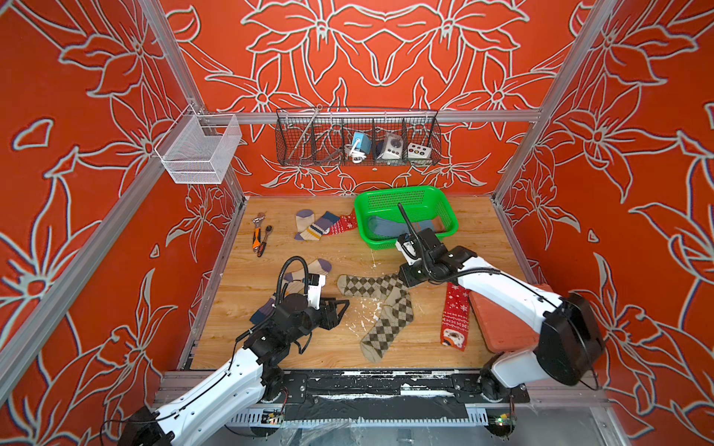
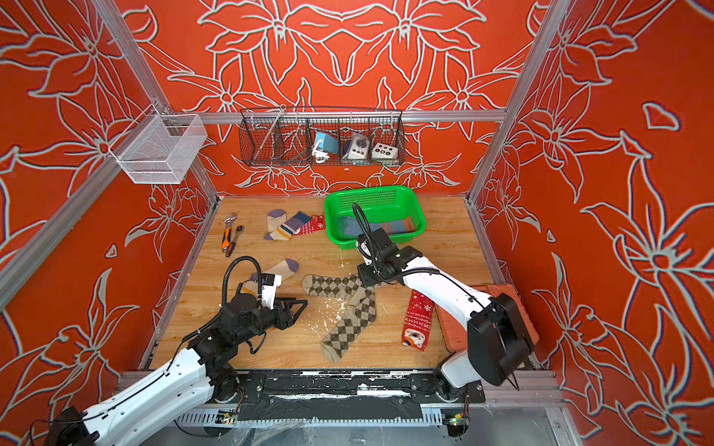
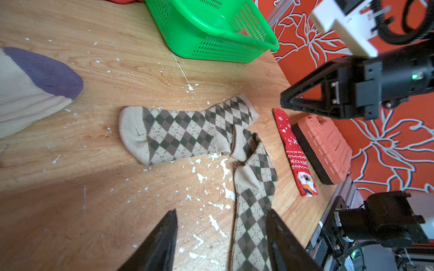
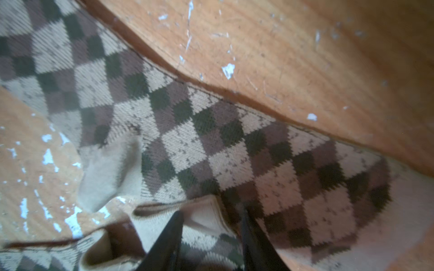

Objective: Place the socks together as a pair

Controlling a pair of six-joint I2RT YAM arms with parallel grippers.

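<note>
Two argyle socks lie on the table, one crosswise (image 1: 360, 284) and one angled toward the front (image 1: 383, 338), their upper parts touching. My right gripper is low over where they meet, fingertips part open at a folded cuff; whether it touches the cloth I cannot tell. My left gripper stands open over the table left of the socks, nothing between its fingers. A red patterned sock (image 1: 454, 319) lies at the right; blue-and-cream socks (image 1: 316, 230) and another red one (image 1: 342, 221) lie at the back left.
A green basket (image 1: 405, 194) with socks inside stands at the back. An orange case (image 1: 505, 327) is at the right edge. Tools (image 1: 259, 238) lie at the far left. A cream sock with a purple heel (image 3: 40, 90) is near my left arm.
</note>
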